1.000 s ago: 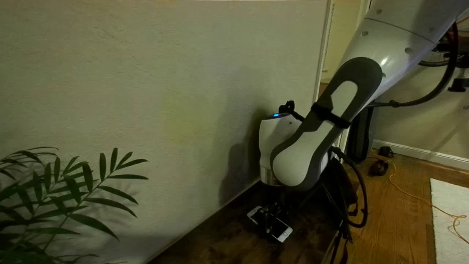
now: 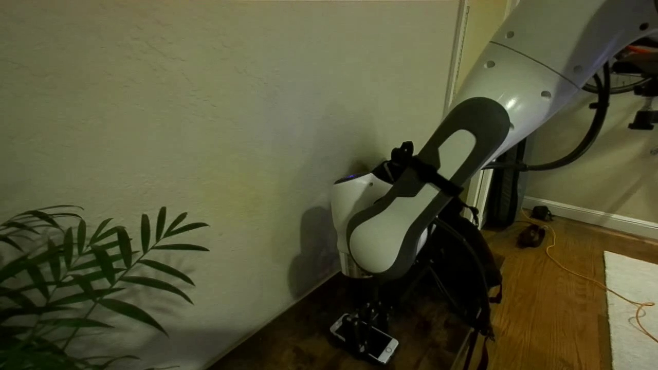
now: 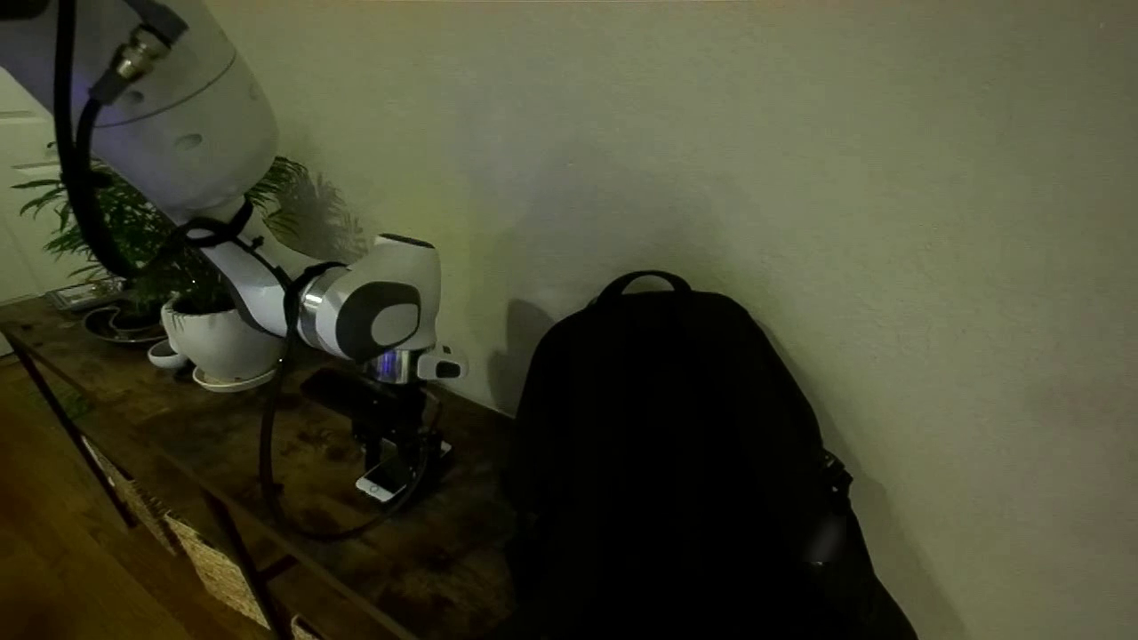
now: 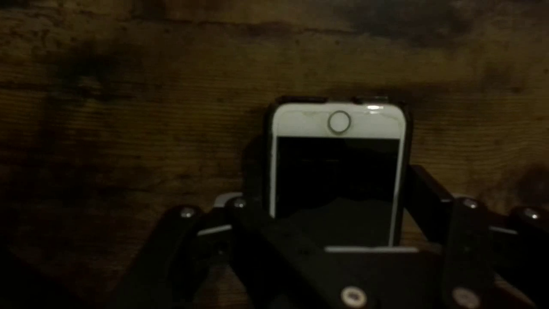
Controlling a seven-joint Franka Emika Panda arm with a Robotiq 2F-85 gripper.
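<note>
A white-fronted phone (image 4: 339, 123) with a round home button and a dark case lies face up, its black screen (image 4: 337, 170) showing in the wrist view. My gripper is shut on it across the width, one of its black fingers (image 4: 426, 198) along the right edge and the other along the left. The phone's near end is hidden behind the gripper in the wrist view. In exterior view 1 the phone (image 2: 386, 351) appears low over the dark wooden table (image 2: 271, 348); whether it touches the wood, I cannot tell.
A large black backpack (image 3: 683, 459) stands on the table against the wall. At the other end are a white pot (image 3: 226, 336) and leafy plants (image 3: 123, 229). The wall (image 3: 907, 213) runs close behind the gripper. Bare wood lies between pot and gripper.
Arm and phone have moved together, to the left and nearer the camera in exterior view 1, away from the backpack. The phone keeps its place between the fingers.
</note>
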